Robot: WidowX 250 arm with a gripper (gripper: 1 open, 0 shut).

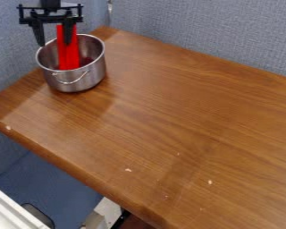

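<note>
A tall red block (pixel 69 50) stands inside a steel pot (pixel 86 73) with a wire handle, at the back left corner of the wooden table. My black gripper (pixel 53 30) is over the pot at the top of the view, its fingers around the upper part of the red block's height. One finger hangs left of the block and the other overlaps its top. Whether the fingers are pressed on the block cannot be told.
The rest of the wooden table (pixel 181 125) is bare. Grey padded walls border it at the back and left. A white object (pixel 4 211) lies below the table's left edge.
</note>
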